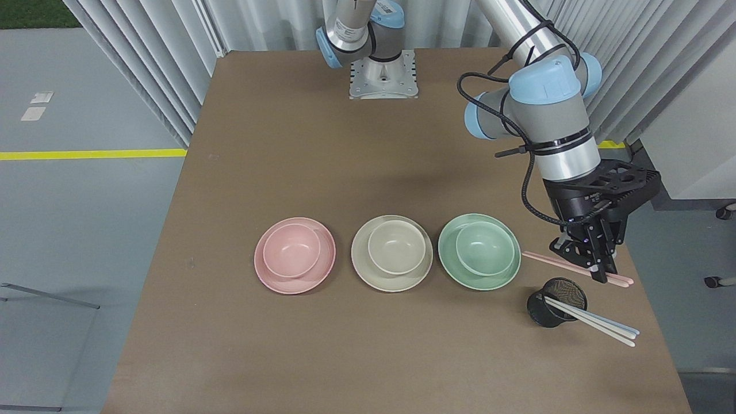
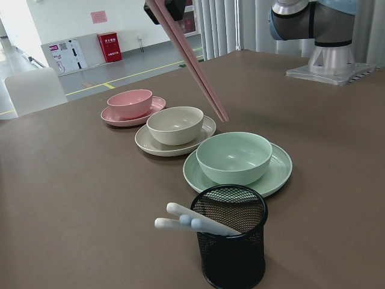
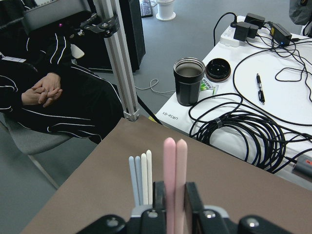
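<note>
My gripper is shut on a pair of pink chopsticks, raised above the table right of the green bowl on its green plate. In the wrist view the pink chopsticks stand between the black fingers. A black mesh holder below them holds several white and pale blue chopsticks, leaning out to the right. A cream bowl on a cream plate and a pink bowl on a pink plate stand to the left.
The brown table is clear in front. My own arm stands at the back. Beyond the table's edge in the wrist view are a seated person and a white desk with cables and a tumbler.
</note>
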